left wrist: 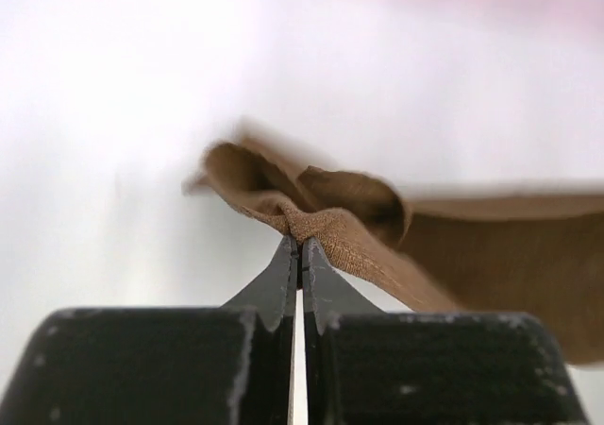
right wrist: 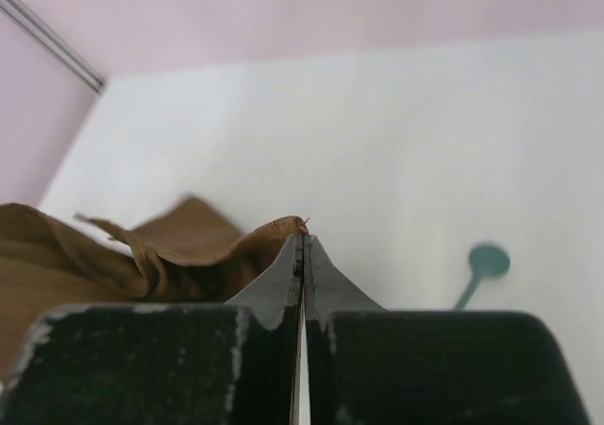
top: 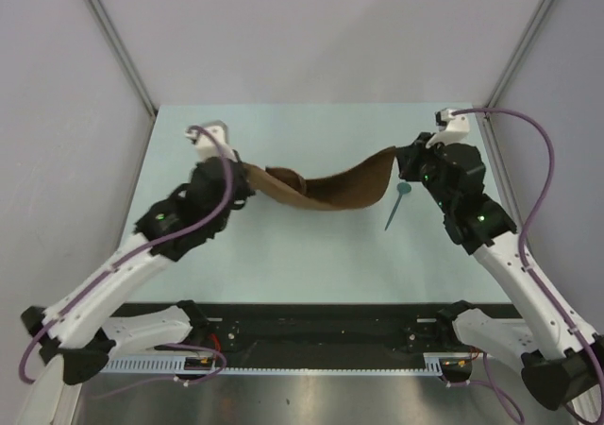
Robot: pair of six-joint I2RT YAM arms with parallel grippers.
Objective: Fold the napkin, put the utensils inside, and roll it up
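Note:
A brown napkin (top: 340, 187) hangs stretched between my two grippers, raised at both ends and sagging in the middle. My left gripper is shut on one corner, with a bunched fold of the cloth just beyond the fingertips. My right gripper is shut on the opposite corner, the cloth's tip between its fingers. A teal utensil (top: 404, 189) with a round head and thin handle lies on the white table to the right of the napkin, under the right arm.
The white table (top: 311, 255) is mostly clear in front of and behind the napkin. Pinkish walls (top: 311, 38) with metal rails enclose the back and sides. A dark gap runs along the front edge.

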